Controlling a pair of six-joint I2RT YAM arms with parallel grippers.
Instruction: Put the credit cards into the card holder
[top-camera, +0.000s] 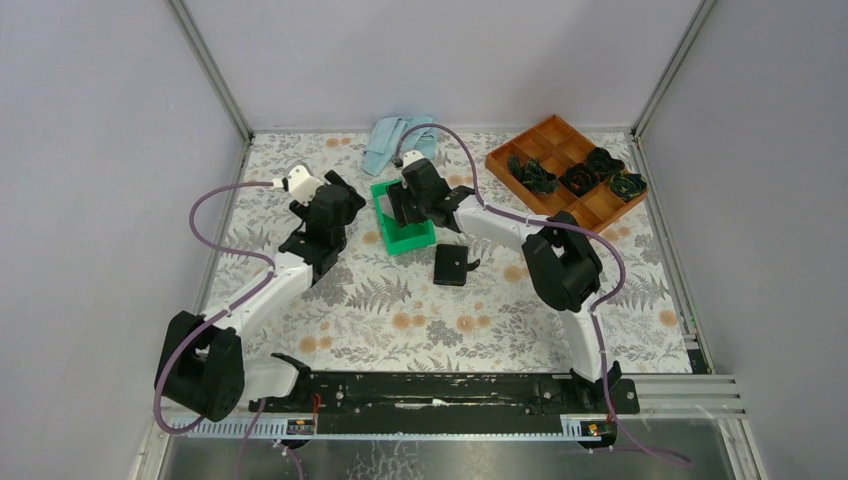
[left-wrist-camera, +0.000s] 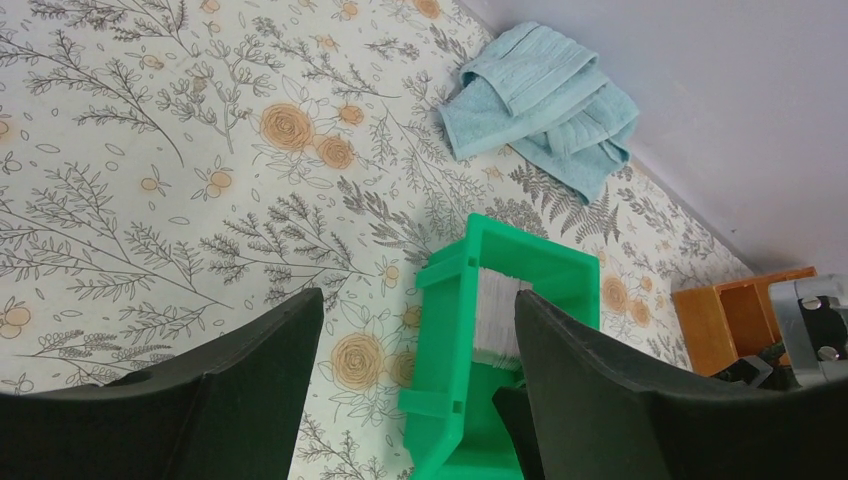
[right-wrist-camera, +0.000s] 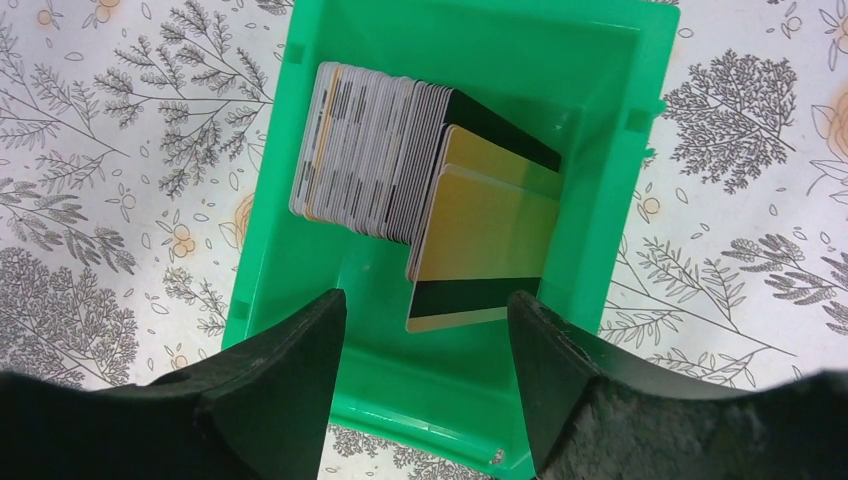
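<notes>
A stack of cards (right-wrist-camera: 370, 150) stands on edge in the green bin (right-wrist-camera: 262, 245), with white edges at left and gold cards (right-wrist-camera: 495, 225) leaning at right. Over the bin hangs my right gripper, its fingers apart on either side of the leaning gold card's lower end, touching no card that I can make out. My left gripper is open and empty, to the left of the bin. On the table just below the bin lies the black card holder (top-camera: 450, 265), with a small dark tab at its right side.
A blue cloth (top-camera: 398, 143) lies behind the bin by the back wall. At the back right is a wooden divided tray (top-camera: 565, 175) holding several dark green coils. The front of the table is clear.
</notes>
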